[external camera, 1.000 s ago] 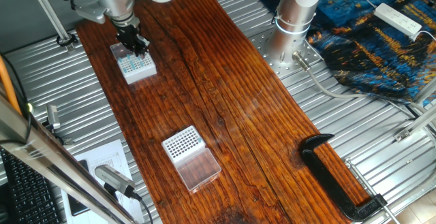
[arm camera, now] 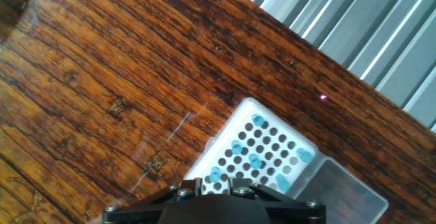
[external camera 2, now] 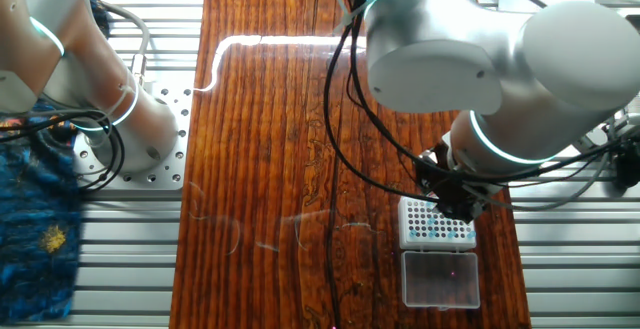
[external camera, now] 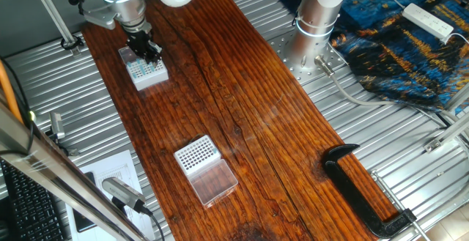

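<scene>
A white tube rack (external camera: pixel 147 73) stands near the far left edge of the table, its clear lid (external camera 2: pixel 440 279) folded open. Several blue-capped tubes (arm camera: pixel 255 161) sit scattered among its holes in the wrist view. My gripper is directly over the rack, pointing down, its two fingers apart with white rack surface showing between them. One blue tube (arm camera: pixel 215 174) is right by the fingertips; whether they touch it cannot be told. A second white rack (external camera: pixel 197 156), its holes looking empty, lies nearer the front with its clear lid (external camera: pixel 214 182) open.
A black clamp (external camera: pixel 357 190) grips the table's right edge. My own arm's base (external camera: pixel 306 50) stands beyond that side. The wooden table (external camera: pixel 242 109) between the two racks is bare.
The arm over the far rack has shifted only very slightly. Both racks lie where they were.
</scene>
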